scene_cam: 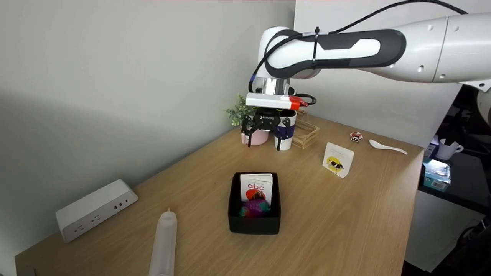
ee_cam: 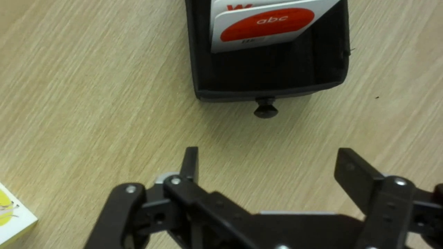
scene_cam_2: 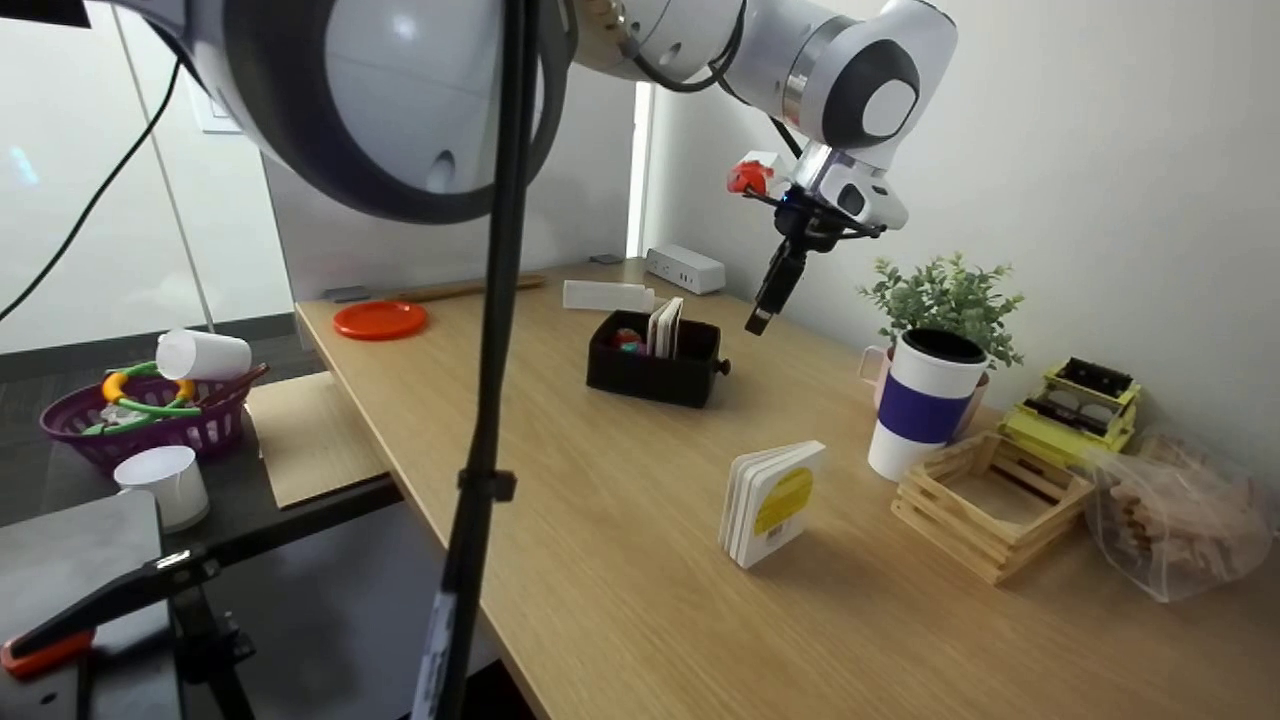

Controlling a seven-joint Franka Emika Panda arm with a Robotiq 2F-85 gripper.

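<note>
My gripper (scene_cam: 264, 145) stands open above the table, with nothing between its fingers. In the wrist view its two fingers (ee_cam: 190, 164) are wide apart over bare wood, short of the black box (ee_cam: 265, 94) and its round knob (ee_cam: 265, 110). White card books with a red oval and "abc" (ee_cam: 270, 25) lean inside the box. Beside them in exterior view 1 lies a purple and green toy (scene_cam: 254, 208). A separate white board book with a yellow patch (scene_cam_2: 774, 504) stands upright on the table, away from the gripper.
Close to the wall are a plant (scene_cam_2: 944, 300), a tall white cup with a purple band (scene_cam_2: 921, 408) and a wooden crate (scene_cam_2: 996, 504). A clear bottle (scene_cam: 164, 241) and a white power strip (scene_cam: 96, 209) lie to the box's left. Table space around the box is clear.
</note>
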